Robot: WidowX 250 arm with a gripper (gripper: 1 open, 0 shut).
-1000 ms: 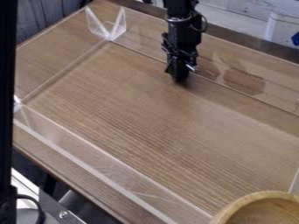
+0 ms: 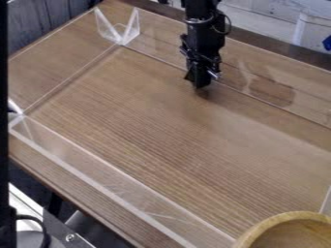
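Observation:
My black gripper [image 2: 202,72] reaches down from the top centre of the view to the wooden table, near its far side. Its fingers look shut, small and dark, with nothing clearly visible between them; the area at the tips is too small to make out well.
The wooden table [image 2: 155,145] is mostly bare, bordered by clear plastic edging. A round wooden bowl [image 2: 278,229] sits at the bottom right corner, partly out of view. A blue object [image 2: 324,44] is at the top right edge. Cables lie at the lower left.
My gripper has shifted very slightly, and the dark upright shape at the left edge has shifted left; otherwise the scene looks the same.

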